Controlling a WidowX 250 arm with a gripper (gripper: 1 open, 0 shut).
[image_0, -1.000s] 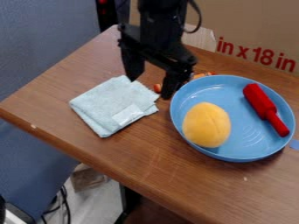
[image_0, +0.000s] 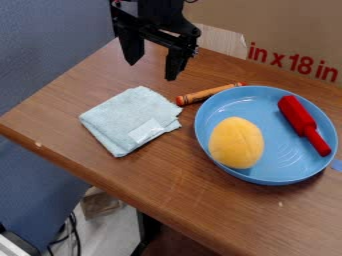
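Note:
My black gripper (image_0: 152, 52) hangs at the top, over the back of the wooden table, open, with nothing seen between its two fingers. Below it lies a folded light-blue cloth (image_0: 131, 122). An orange stick (image_0: 207, 92) rests to the cloth's right. A blue plate (image_0: 274, 172) holds a yellow rounded object (image_0: 235, 142) and a red object (image_0: 305, 124) with a narrower end.
A cardboard box (image_0: 287, 35) stands behind the table. Bare wood (image_0: 80, 160) runs along the left and front, with the table's edge at the left and floor and cables below.
My gripper has moved up and back, away from the cloth and plate, uncovering more of the orange stick. The objects on the table stay where they were.

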